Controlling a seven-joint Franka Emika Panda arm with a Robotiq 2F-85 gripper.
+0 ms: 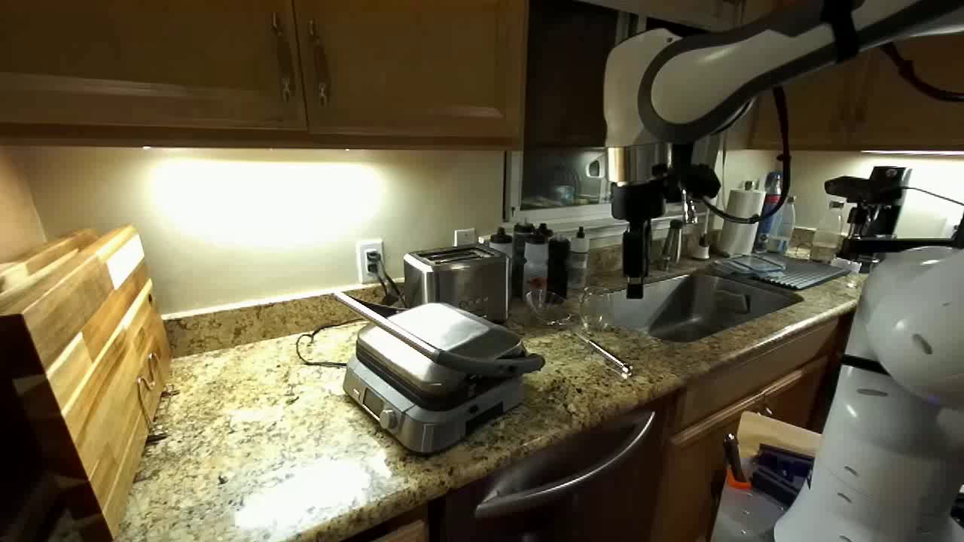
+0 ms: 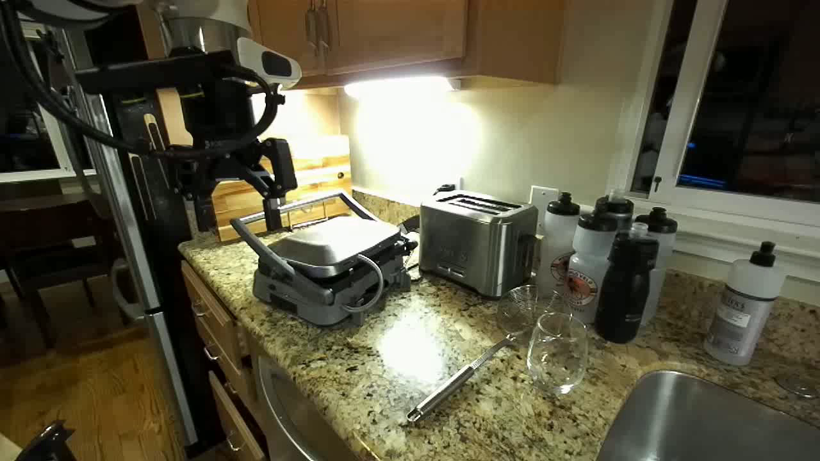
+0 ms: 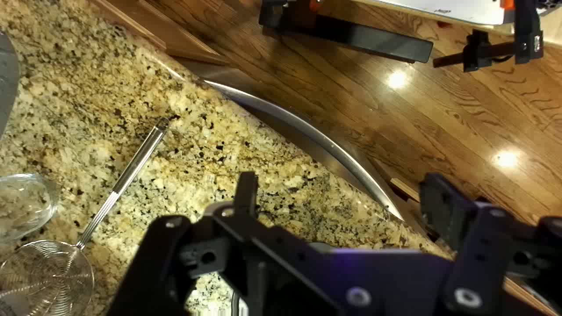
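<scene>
My gripper [image 2: 238, 214] hangs in the air over the counter, pointing down, its two fingers wide apart with nothing between them. In the wrist view the spread fingers [image 3: 246, 192] frame the counter's front edge and the floor beyond. A wire skimmer [image 3: 121, 181] lies on the granite, its handle [image 2: 450, 390] towards the front edge and its round mesh head towards the back. Beside that head is a clear stemless glass [image 2: 557, 355]. The grey contact grill [image 1: 443, 361] has its lid down, and a steel toaster [image 1: 458, 281] stands behind it.
Several bottles [image 2: 582, 265] cluster by the toaster under the window. The sink [image 1: 696, 312] lies right of the glass, with a drying mat [image 1: 768, 271] beyond it. Wooden boards [image 1: 90, 361] lean at the left. Bare granite [image 1: 262, 433] stretches left of the grill.
</scene>
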